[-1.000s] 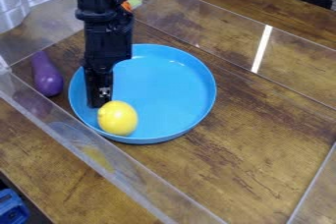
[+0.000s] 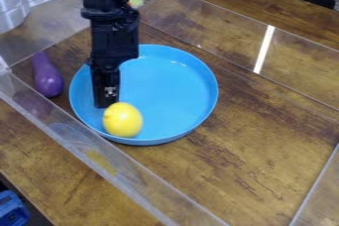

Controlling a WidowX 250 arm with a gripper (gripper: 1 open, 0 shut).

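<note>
My black gripper point(image 2: 109, 89) reaches down from the top into the left side of a blue plate point(image 2: 179, 86), its tip low over the plate just behind a yellow ball-like object point(image 2: 122, 120). It looks shut, with nothing visible between its fingers, though the tip is small and dark. A purple eggplant-like object point(image 2: 48, 79) lies left of the plate, outside it.
Clear plastic walls border the wooden surface point(image 2: 259, 131), which is clear to the right of the plate. A small colourful object, partly hidden by the arm, is at the top. A blue object point(image 2: 8, 210) shows at the bottom left corner.
The arm has shifted slightly to the right, and the yellow object sits a little further right on the plate.
</note>
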